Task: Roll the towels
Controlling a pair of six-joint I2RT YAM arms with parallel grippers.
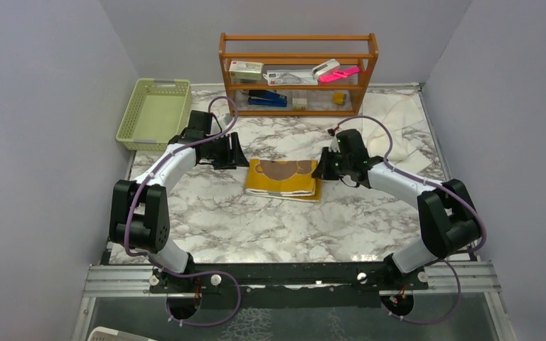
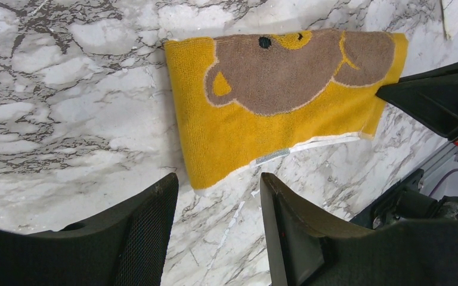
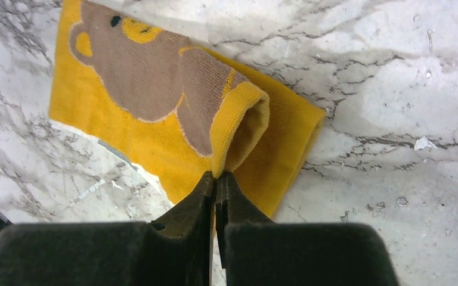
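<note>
A yellow towel with a brown animal pattern (image 1: 282, 172) lies folded on the marble table, its upper layer a little short of the lower one at the right. In the right wrist view the upper layer's right end bulges into a loop, and my right gripper is shut with that towel (image 3: 143, 89) edge pinched between its fingertips. My left gripper stands open near the towel's left end, nothing between its fingers. The left wrist view shows the towel (image 2: 274, 89) flat on that side.
A green basket (image 1: 124, 128) stands at the back left. A wooden rack (image 1: 298, 56) with boxes and small items is at the back. Pale cloth (image 1: 392, 121) lies at the back right. The table's front is clear.
</note>
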